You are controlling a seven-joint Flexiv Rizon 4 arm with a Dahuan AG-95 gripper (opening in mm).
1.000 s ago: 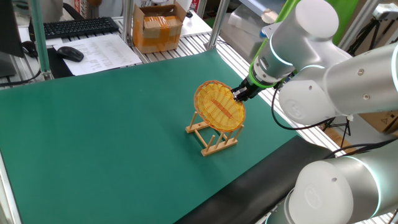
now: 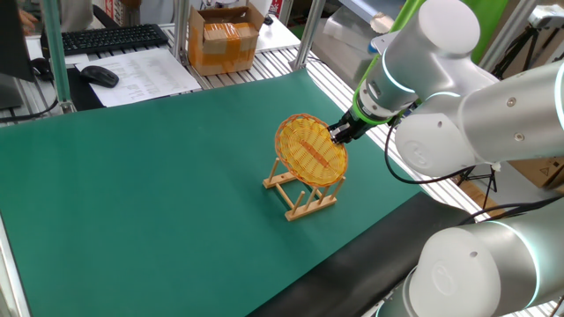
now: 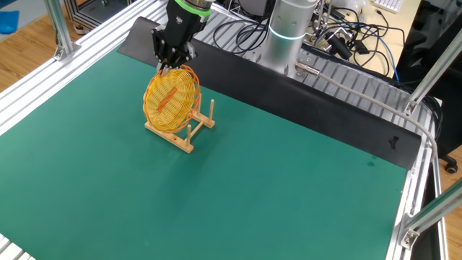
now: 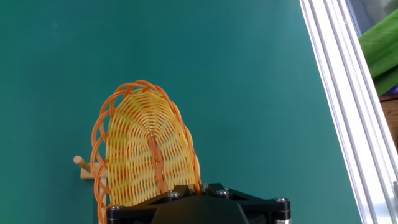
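A round yellow woven basket (image 2: 310,151) with an orange rim and an orange-brown stripe stands nearly on edge at the wooden rack (image 2: 298,210). At its upper rim is my gripper (image 2: 336,136), its fingers shut on the edge. From the other side, the basket (image 3: 170,101) leans over the rack (image 3: 189,137), with the gripper (image 3: 165,69) at its top. In the wrist view the orange rim of the basket (image 4: 149,143) runs in between the fingertips at the bottom. One peg of the rack (image 4: 79,162) shows to its left; the basket hides most of the rack.
Wide, bare green mat (image 2: 150,194) lies left of the rack. A black strip (image 3: 289,112) runs along the robot's side. Beyond the mat's back edge are a cardboard box (image 2: 224,40), a mouse (image 2: 100,77) and a keyboard (image 2: 106,40).
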